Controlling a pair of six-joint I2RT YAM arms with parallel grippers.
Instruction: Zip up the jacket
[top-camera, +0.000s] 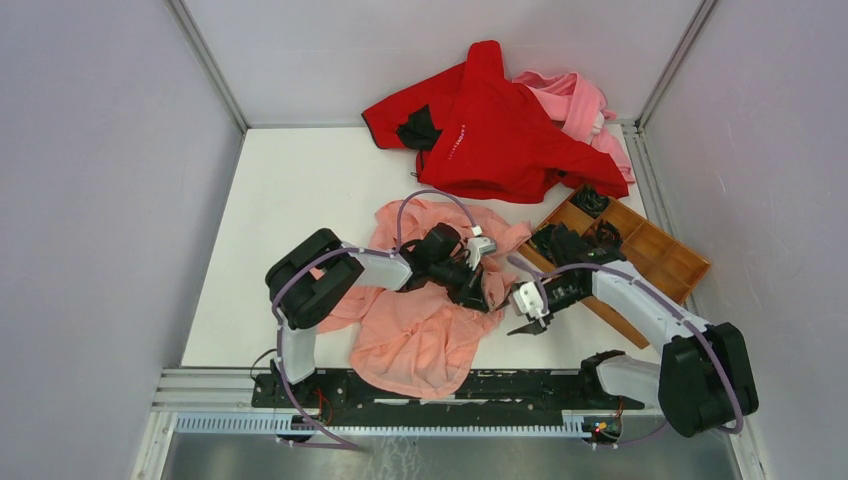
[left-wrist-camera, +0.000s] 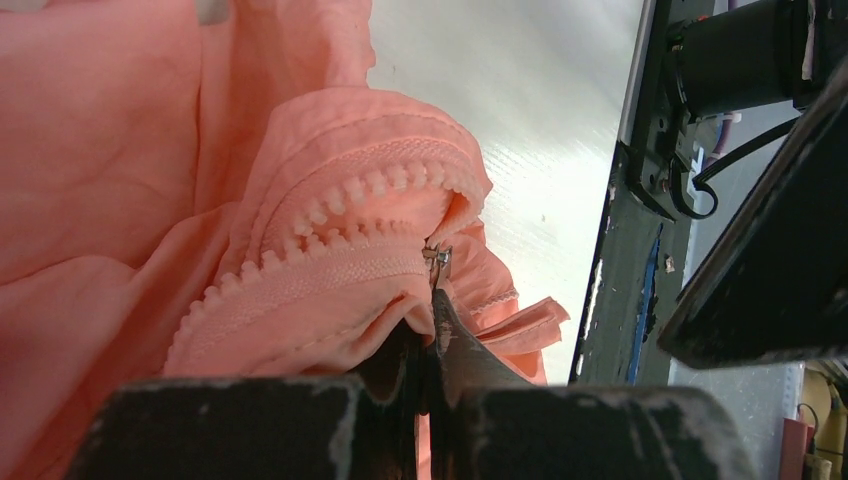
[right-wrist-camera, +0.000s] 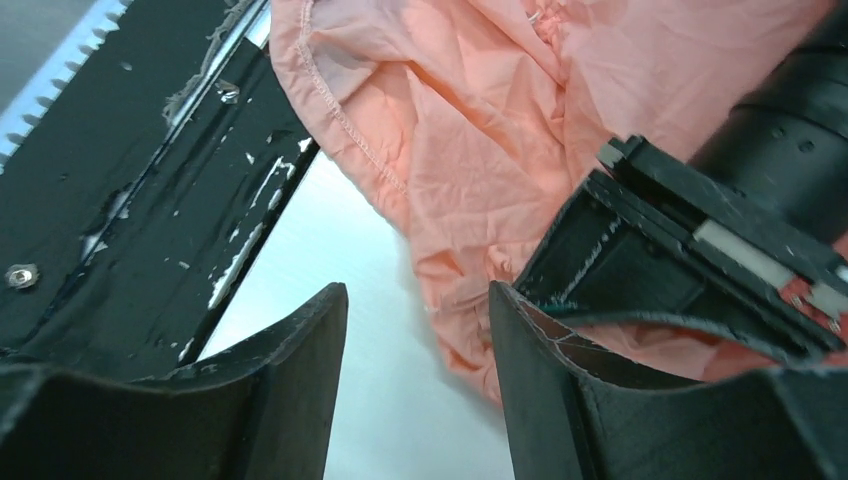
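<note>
The salmon-pink jacket (top-camera: 415, 350) lies rumpled on the white table. In the left wrist view its two rows of zip teeth (left-wrist-camera: 345, 225) curve towards a small metal zip part (left-wrist-camera: 437, 258) at the jacket's edge. My left gripper is shut on jacket fabric just below that metal part; what exactly sits between the fingertips is partly hidden. To the right of the jacket edge, my right gripper stands open. Nothing is between its fingers, and bare table plus the jacket border show behind them. The left gripper's dark body (right-wrist-camera: 640, 250) covers part of the jacket there.
A red jacket (top-camera: 500, 130) and a pink garment (top-camera: 572, 100) lie at the back. The wooden divided box (top-camera: 660, 250) stands at the right beneath the right arm. Clear table (top-camera: 270, 220) stretches along the left side.
</note>
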